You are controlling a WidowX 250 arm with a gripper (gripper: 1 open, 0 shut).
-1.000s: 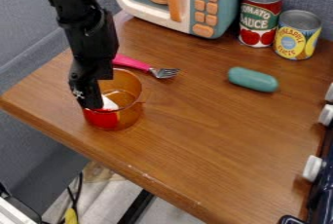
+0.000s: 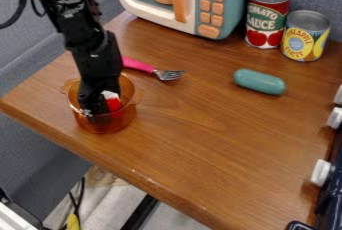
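Observation:
My black gripper [image 2: 96, 100] reaches down from the upper left into a translucent orange pot [image 2: 104, 122] near the table's left edge. Its tips are inside the pot, beside a small red and white object [image 2: 114, 102], and are partly hidden by the pot, so whether they are open or shut is unclear.
On the wooden table [image 2: 201, 154] lie a pink-handled fork [image 2: 158, 72] and a teal capsule-shaped object [image 2: 259, 81]. A toy microwave [image 2: 191, 2], two cans [image 2: 266, 19] and a dark appliance with white knobs [image 2: 327, 184] line the back and right. The middle is clear.
The gripper has moved down into the pot from just above and left of it, covering more of the object inside.

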